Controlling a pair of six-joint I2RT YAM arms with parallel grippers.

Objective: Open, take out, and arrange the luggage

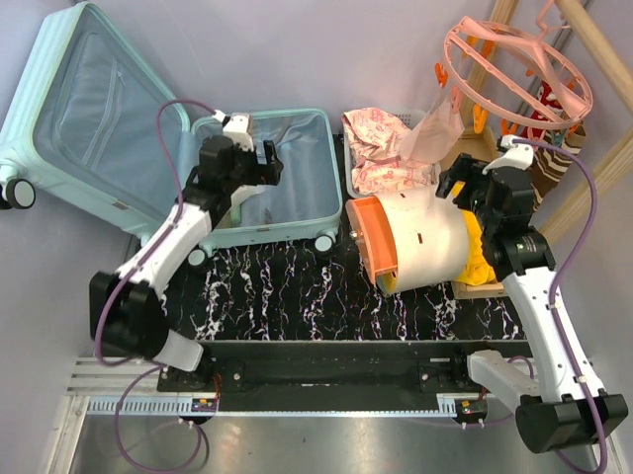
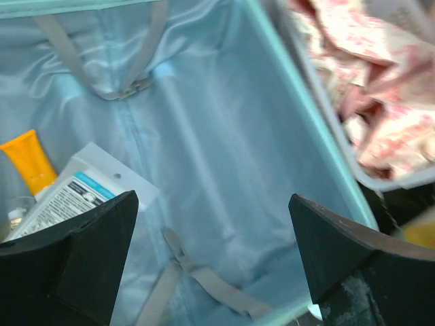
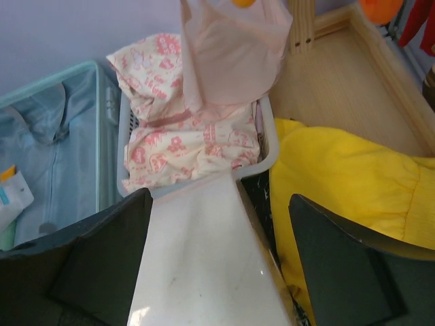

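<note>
The light-blue suitcase stands open, its lid (image 1: 94,128) upright at left, its base (image 1: 297,178) holding a white pack (image 2: 78,204), an orange tube (image 2: 28,159) and grey straps. My left gripper (image 1: 265,163) is open over the base, empty. My right gripper (image 1: 463,178) is open above a white drum (image 1: 430,237) with an orange end, nothing between its fingers. Behind the drum, a grey basket holds pink floral cloth (image 1: 371,153), with pale pink fabric hanging over it.
At right are a wooden tray (image 3: 340,81) with yellow cloth (image 3: 346,190), a pink hanging ring with clips (image 1: 519,39) and wooden poles. The marble-pattern surface in front of the suitcase (image 1: 272,296) is clear.
</note>
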